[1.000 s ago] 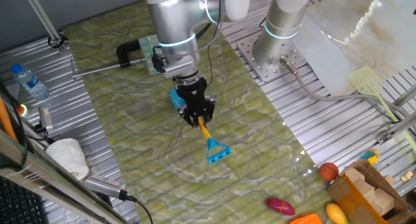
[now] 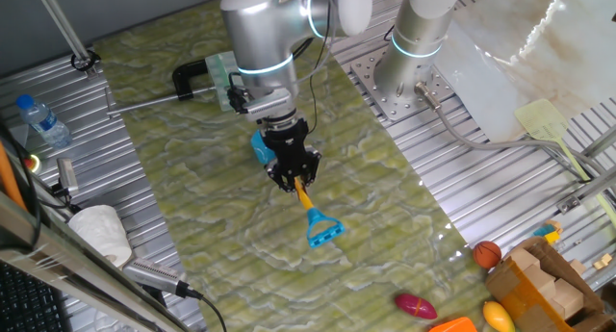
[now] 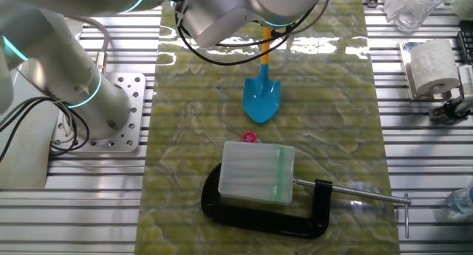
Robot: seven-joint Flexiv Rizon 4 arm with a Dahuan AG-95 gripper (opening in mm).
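A toy shovel has a blue blade, a yellow shaft and a blue D-shaped handle (image 2: 326, 232). My black gripper (image 2: 299, 185) points down over its yellow shaft and appears shut on it, between the blade and the handle. The blade shows partly behind the gripper in exterior view 1. From the other side, in exterior view 2, the blue blade (image 3: 261, 97) and part of the shaft are plain, while the arm covers the gripper and handle. Whether the shovel touches the green mat or hangs just above it, I cannot tell.
A black clamp (image 3: 266, 219) with a translucent box (image 3: 251, 172) lies behind the shovel's blade. A cardboard box of blocks (image 2: 539, 287), a small basketball (image 2: 486, 254) and a purple toy (image 2: 415, 306) sit front right. Mat (image 2: 231, 265) around the handle is clear.
Since about a second ago, my gripper and the shovel's handle have shifted together slightly toward the front.
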